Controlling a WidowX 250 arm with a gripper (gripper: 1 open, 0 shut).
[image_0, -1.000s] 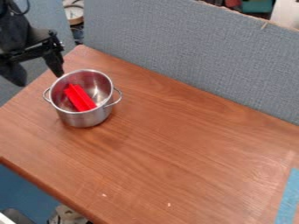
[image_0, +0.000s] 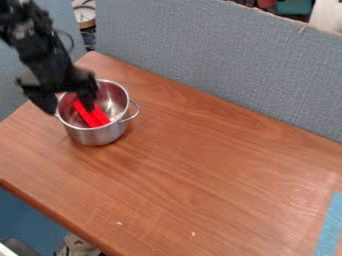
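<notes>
A steel pot (image_0: 111, 130) with side handles stands at the left of the wooden table. Inside it lies a red object (image_0: 96, 116). My black gripper (image_0: 64, 100), blurred, hangs over the pot's back-left rim, partly in front of it; its fingertips are too blurred to place exactly.
The table is clear from the pot to the right edge. A grey padded wall (image_0: 214, 60) runs along the back, with another panel at the left. A blue tape strip (image_0: 327, 225) lies at the right.
The gripper has moved from the upper left down and rightward over the pot. The pot and red object look unmoved.
</notes>
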